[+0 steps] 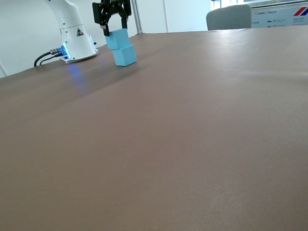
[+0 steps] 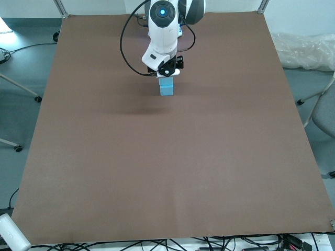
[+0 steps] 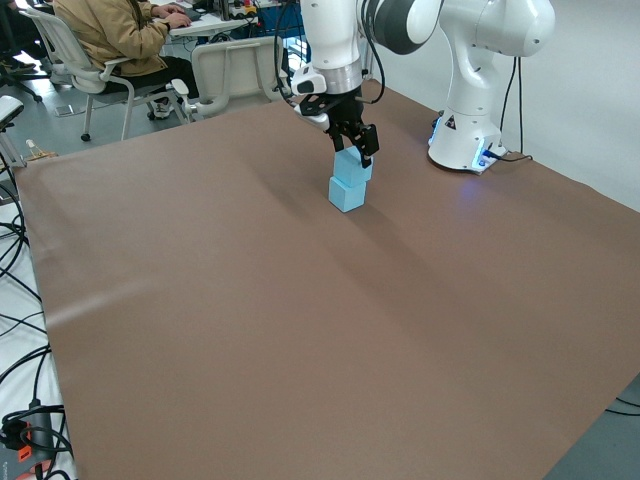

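Two light blue cubes are stacked near the far end of the brown table [image 2: 172, 162]: the upper cube [image 1: 117, 38] rests on the lower cube [image 1: 124, 56], slightly offset. The robot's black gripper [image 1: 115, 30] is directly over the stack, its fingers down at the upper cube's top, seen too in the right view [image 3: 352, 152]. Whether the fingers grip that cube or only stand around or beside it is unclear. In the left view the white arm hides most of the gripper and part of the upper cube.
The robot's base [image 3: 464, 140] stands at the table's far end, with cables. The rest of the tabletop is bare. Chairs and a seated person [image 3: 120, 40] are beyond the table's edges; cables crowd the near edge.
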